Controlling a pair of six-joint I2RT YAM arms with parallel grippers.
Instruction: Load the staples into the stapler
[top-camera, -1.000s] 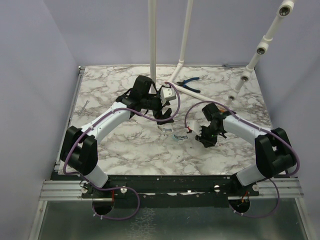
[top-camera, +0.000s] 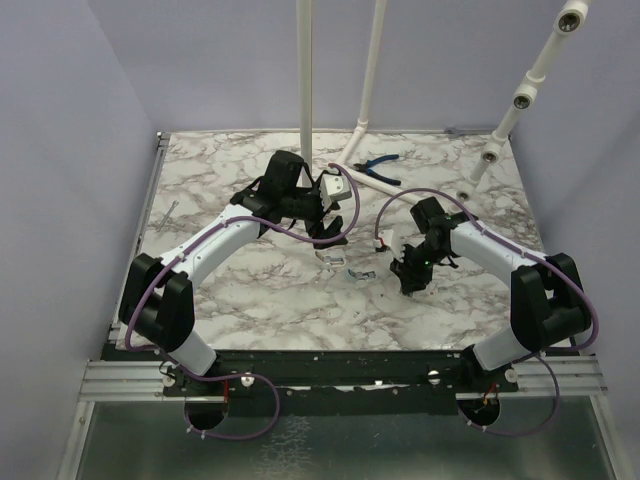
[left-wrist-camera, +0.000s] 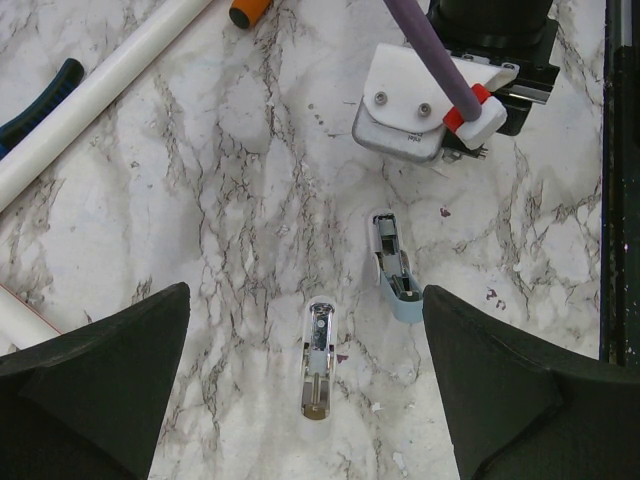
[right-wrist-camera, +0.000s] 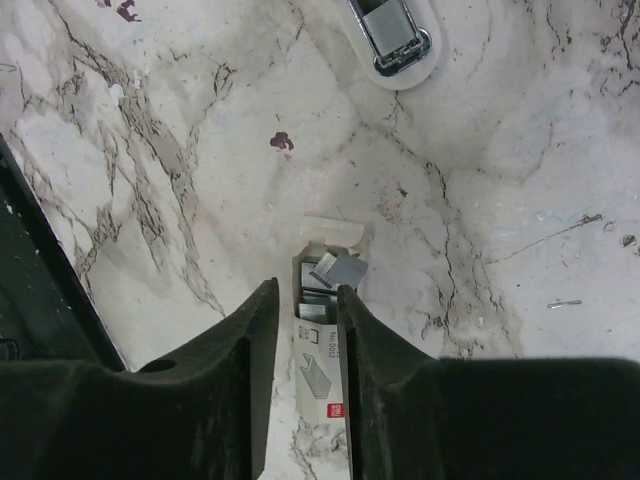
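Observation:
Two small staplers lie on the marble top: a clear-white one (left-wrist-camera: 318, 370) with bare metal works, and a light blue one (left-wrist-camera: 404, 305) to its right in the left wrist view. Above them my left gripper is wide open, nothing between its fingers. Right under my right gripper is a small white staple box (right-wrist-camera: 315, 375) with grey staple strips (right-wrist-camera: 345, 270) showing at its uncovered end; one strip sits askew. The right fingers stand a narrow gap apart, the box visible between them. Whether they touch it I cannot tell.
Blue-handled pliers (top-camera: 378, 160) and a white pipe (top-camera: 372, 180) lie toward the back. A thin metal tool (top-camera: 168, 213) rests at far left. One loose staple (right-wrist-camera: 564, 304) lies on the marble. The front left of the table is clear.
My right arm has shifted slightly, its wrist moving back and to the right over the last second, with the fingertips now a little farther left and higher. The left arm has not moved.

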